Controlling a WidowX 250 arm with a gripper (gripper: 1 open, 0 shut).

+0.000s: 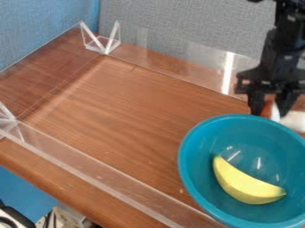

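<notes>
My black gripper (268,102) is at the upper right, just behind the rim of a teal bowl (202,151), its fingers shut on an orange and white object (272,112) that is largely hidden by the gripper. A white part (297,120) shows at the right edge. A yellow banana (247,183) lies inside the bowl.
The wooden table (113,116) is clear on the left and middle. Transparent barriers with white brackets (100,41) line its back and front left edges, with grey padded walls behind.
</notes>
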